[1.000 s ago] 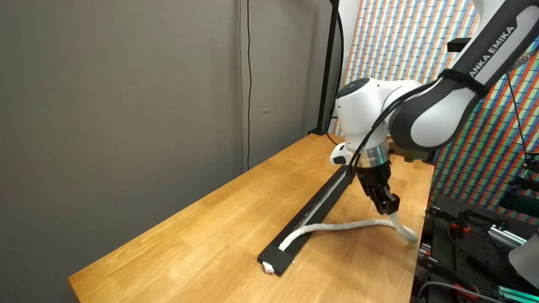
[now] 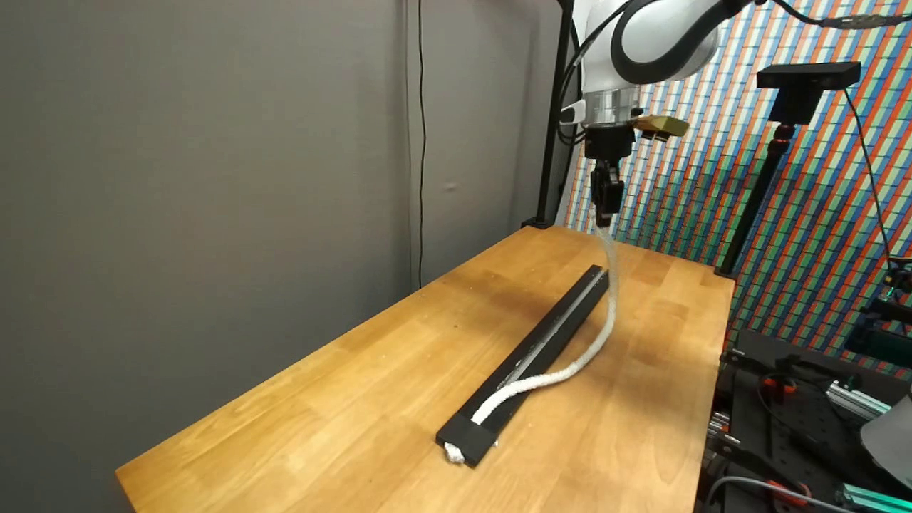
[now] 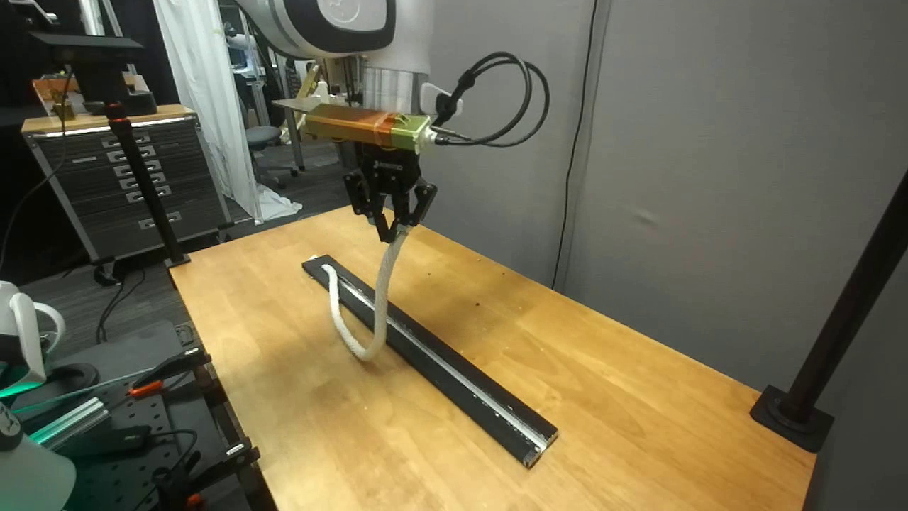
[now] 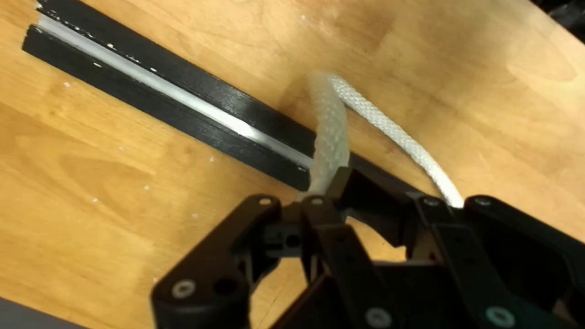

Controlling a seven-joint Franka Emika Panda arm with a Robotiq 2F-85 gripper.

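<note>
A white rope (image 2: 613,295) hangs from my gripper (image 2: 605,221), which is shut on it high above the table. In exterior view 2 the rope (image 3: 384,294) drops from the gripper (image 3: 395,237), bends low beside the black channel (image 3: 460,375) and rises to its far end. That rope end is fixed under a black block (image 2: 468,434) at one end of the channel, with a short tuft poking out. A pale groove (image 2: 543,338) runs the channel's length and looks empty. In the wrist view the rope (image 4: 332,137) extends from between the fingers, partly crossing the channel (image 4: 164,90).
The wooden table (image 2: 342,402) is otherwise clear. Black posts (image 2: 757,192) stand at its edges, and a grey wall (image 2: 256,171) runs along one side. Beyond the other side lies a dark bench with tools (image 3: 145,426).
My gripper has risen and swung over toward the channel, lifting the rope's loose part from the table. The channel and the fixed rope end have stayed in place.
</note>
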